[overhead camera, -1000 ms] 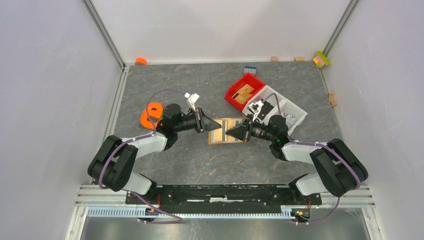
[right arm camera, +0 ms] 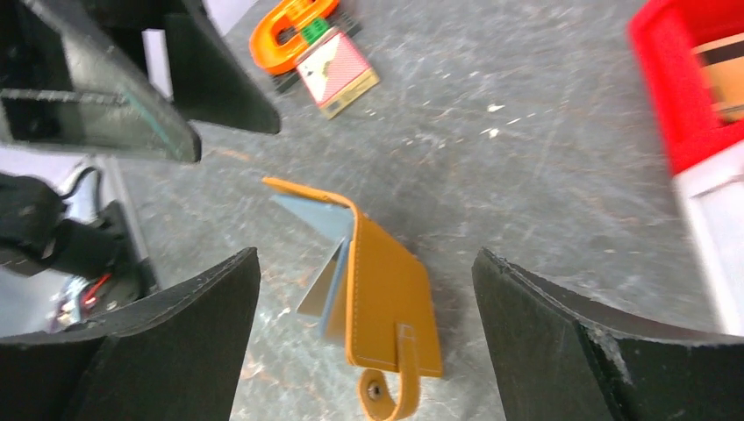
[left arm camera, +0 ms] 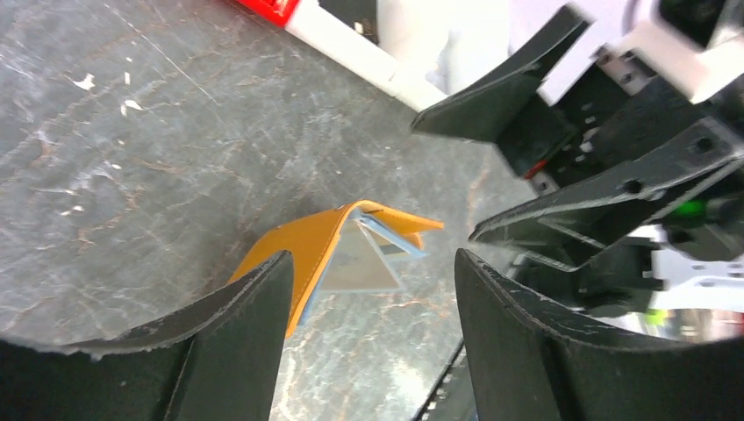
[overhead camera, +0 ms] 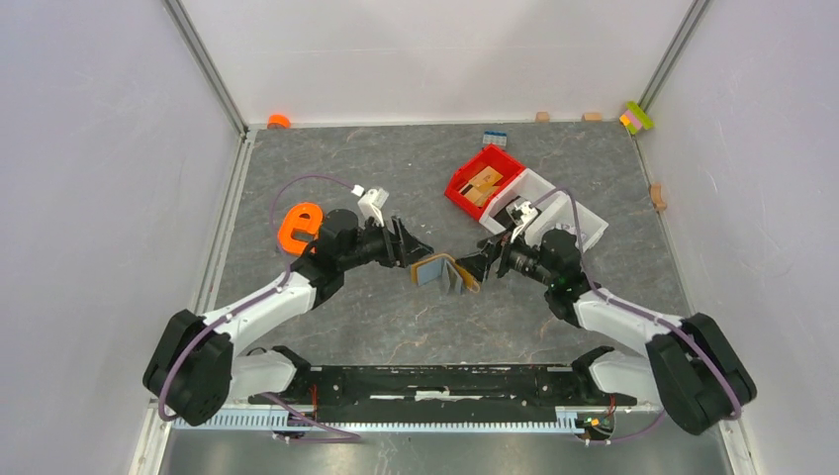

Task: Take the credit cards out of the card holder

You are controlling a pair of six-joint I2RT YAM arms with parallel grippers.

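Note:
The card holder (overhead camera: 435,265) stands on edge on the table, bent partly open like a tent. Its outside is orange-brown (right arm camera: 397,294), and a strap with a snap hangs at one end. Grey-blue inner sleeves (left arm camera: 358,254) show between the covers; whether cards sit in them I cannot tell. At its left side my left gripper has its fingers apart, the holder below and between them in the wrist view. My right gripper is open over the holder's right side, its fingers clear of the leather.
Behind to the right are a red bin (overhead camera: 471,205) with brown pieces and white bins (overhead camera: 594,234). An orange tool (overhead camera: 299,228) lies at the left, beside a small box (right arm camera: 336,70). The table in front of the holder is clear.
A second ago the holder was spread flat between my grippers; it has folded up onto its edge. Both grippers have let go, their fingers now apart, and the left arm has shifted slightly left.

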